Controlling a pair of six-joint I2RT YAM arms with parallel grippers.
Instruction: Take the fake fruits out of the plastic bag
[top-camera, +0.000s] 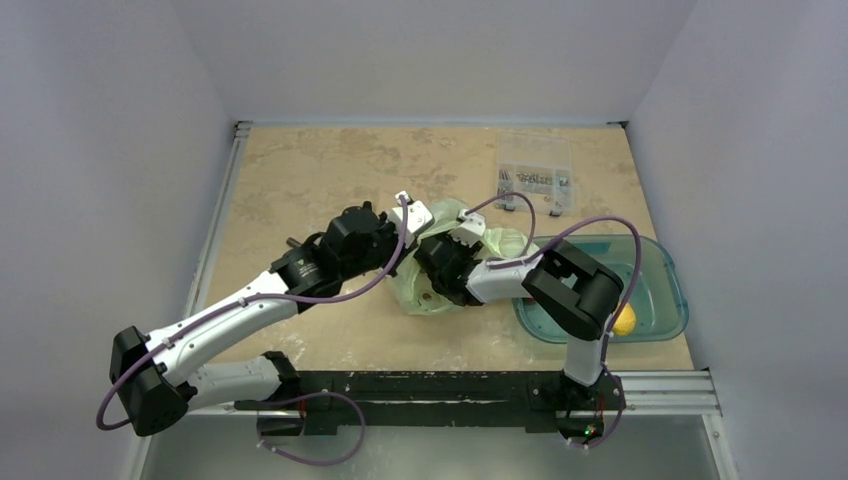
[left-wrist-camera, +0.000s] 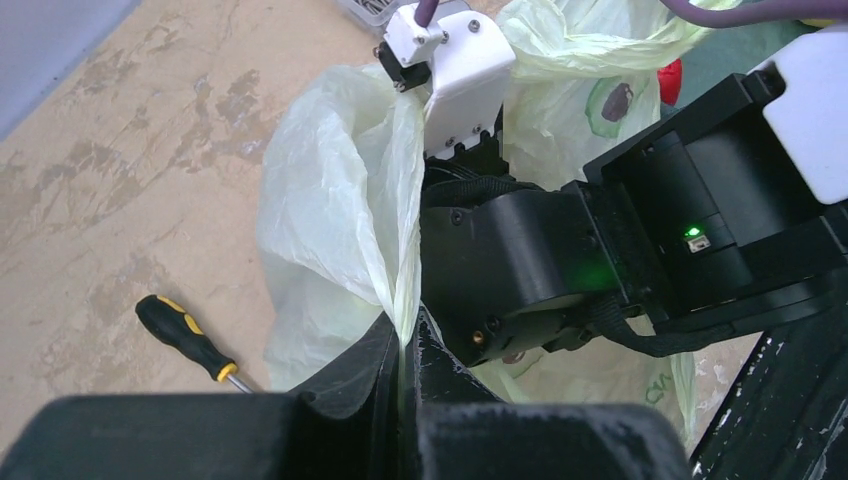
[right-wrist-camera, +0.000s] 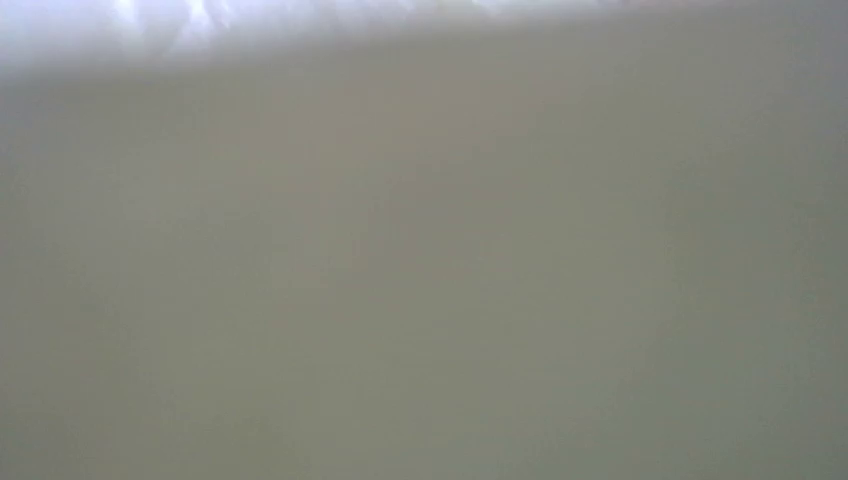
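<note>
A pale green plastic bag (top-camera: 420, 295) lies mid-table under both arms. My left gripper is shut on a gathered edge of the bag (left-wrist-camera: 340, 200), which rises from between its fingertips. My right gripper (top-camera: 440, 250) is pushed inside the bag, its fingers hidden; the right wrist view shows only blurred greenish grey with a bright crinkled strip along the top. Whether it is open cannot be seen. Fruits inside the bag cannot be made out.
A teal bin (top-camera: 660, 290) at the right holds a yellow fruit (top-camera: 623, 320) and something red (left-wrist-camera: 668, 82). A clear parts box (top-camera: 533, 170) stands behind it. A screwdriver (left-wrist-camera: 180, 335) lies left of the bag. The back-left table is clear.
</note>
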